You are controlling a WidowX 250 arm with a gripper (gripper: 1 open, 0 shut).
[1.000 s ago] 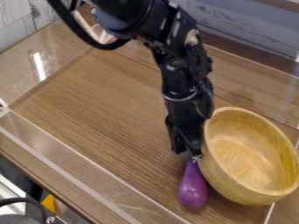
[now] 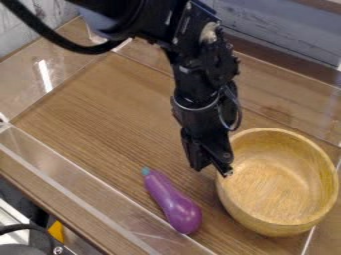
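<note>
The black gripper (image 2: 210,161) reaches down from the top centre, its tips at the left rim of a yellow wooden bowl (image 2: 280,184); it looks shut, and whether anything thin is between the fingers cannot be made out. A purple eggplant (image 2: 173,203) lies on the wooden surface to the left of the bowl, below the gripper.
The wooden surface (image 2: 94,120) is clear to the left and behind. A white wall (image 2: 293,45) runs along the back, with clear edging at the left and front. Cables and a yellow object are at the lower left, off the surface.
The gripper has moved slightly left. The eggplant has shifted left and now lies more tilted, apart from the bowl. The bowl sits slightly differently, a little lower and to the left.
</note>
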